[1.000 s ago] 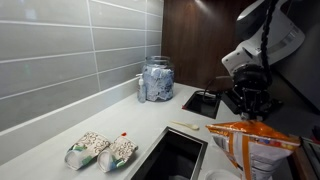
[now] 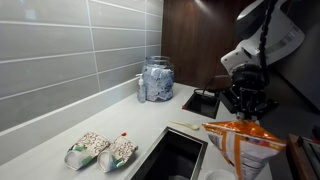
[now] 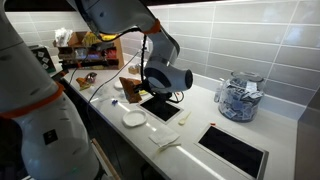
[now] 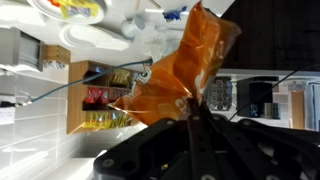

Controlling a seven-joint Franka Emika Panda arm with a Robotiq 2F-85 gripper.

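An orange-and-white bag [image 2: 247, 146] hangs from my gripper [image 2: 246, 114], which is shut on its upper edge. From the wrist view, the bag's orange film [image 4: 184, 70] stretches away from the dark fingers and covers part of the scene behind. The same bag [image 3: 131, 90] looks small in exterior view 2, over the counter's edge side. Below it in exterior view 1, a white bowl [image 2: 220, 175] is partly cut off by the frame. The bag's contents cannot be seen.
Two patterned cartons [image 2: 86, 151] lie on the counter left of the dark sink [image 2: 172, 158]. A big glass jar [image 2: 158, 80] stands by the wall beside a clear bottle [image 2: 141, 90]. A wooden utensil [image 2: 185, 126] rests behind the sink.
The bag has shifted a little to the left in exterior view 1, and its top edge slopes differently. The gripper stays on it, while the cartons, jar and sink look unchanged.
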